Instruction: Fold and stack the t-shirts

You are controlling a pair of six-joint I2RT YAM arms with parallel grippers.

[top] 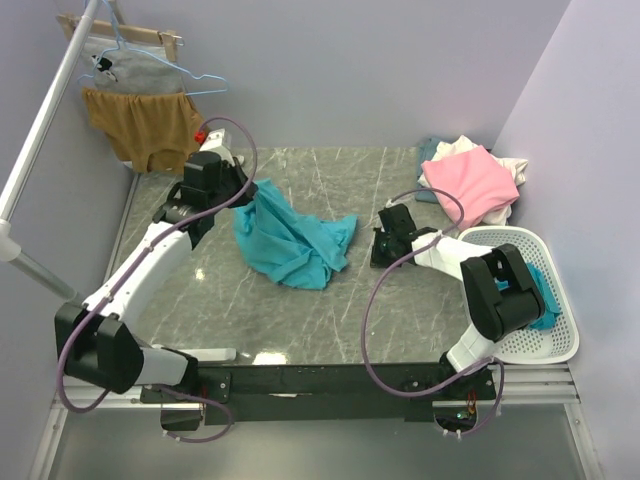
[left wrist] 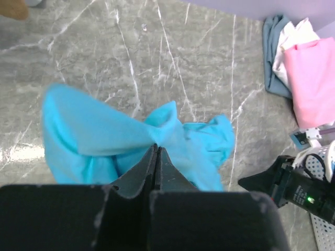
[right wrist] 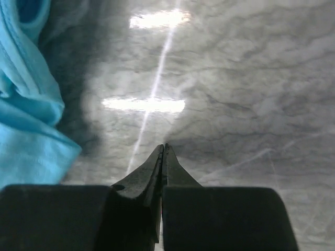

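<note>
The cyan t-shirt (top: 300, 243) lies crumpled mid-table in the top view, its left end raised to my left gripper (top: 247, 194). That gripper is shut on the cloth; in the left wrist view the shirt (left wrist: 104, 128) spreads from the closed fingertips, partly blurred. To the right of the shirt, my right gripper (top: 377, 248) is low over bare table. In the right wrist view the right gripper is shut with nothing between its fingers. There the shirt's edge (right wrist: 39, 130) shows at the left, clear of them.
Folded clothes with a pink one (top: 470, 183) on top are stacked at the back right. A white basket (top: 560, 290) holding cyan cloth stands on the right. Brown cloth (top: 145, 130) hangs at the back left, beside a rail (top: 50, 115). The table front is clear.
</note>
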